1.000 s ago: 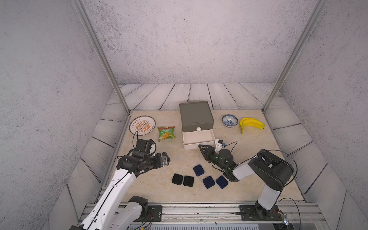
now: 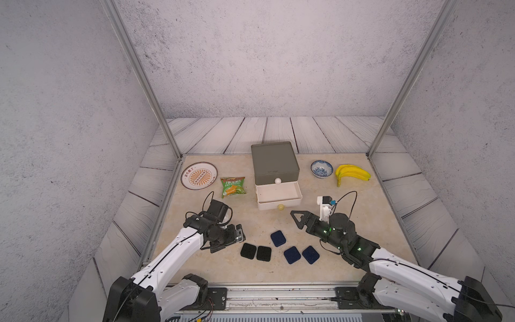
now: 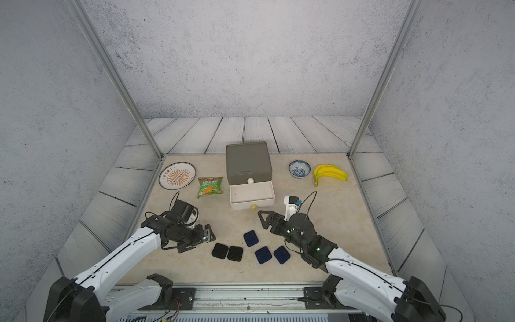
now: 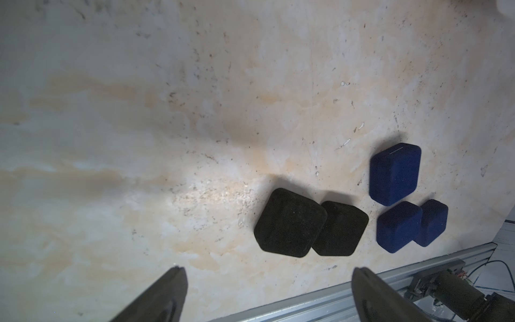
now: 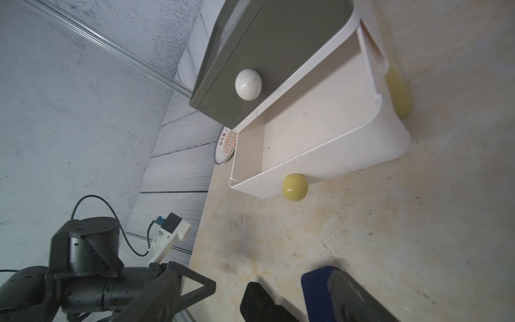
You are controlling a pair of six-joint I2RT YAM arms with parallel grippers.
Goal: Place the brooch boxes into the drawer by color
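Two black brooch boxes (image 2: 247, 250) lie side by side near the front of the table. To their right are three dark blue boxes (image 2: 278, 238), one slightly farther back. The lower drawer (image 5: 322, 150) with the yellow knob (image 5: 295, 187) is pulled out and empty; the upper one, with a white knob (image 5: 248, 84), is closed in the grey cabinet (image 2: 274, 163). My left gripper is open above the table, left of the black boxes, holding nothing. My right gripper is open and empty, in front of the drawer's right side and apart from its knob.
A plate (image 2: 199, 176) and a green snack bag (image 2: 233, 186) stand left of the cabinet. A patterned bowl (image 2: 322, 169) and bananas (image 2: 353, 172) are on its right. Bare tabletop separates the boxes from the drawer.
My right gripper has left the yellow knob and moved back to the right; the drawer stays out. My left gripper has come forward and right, closer to the black boxes.
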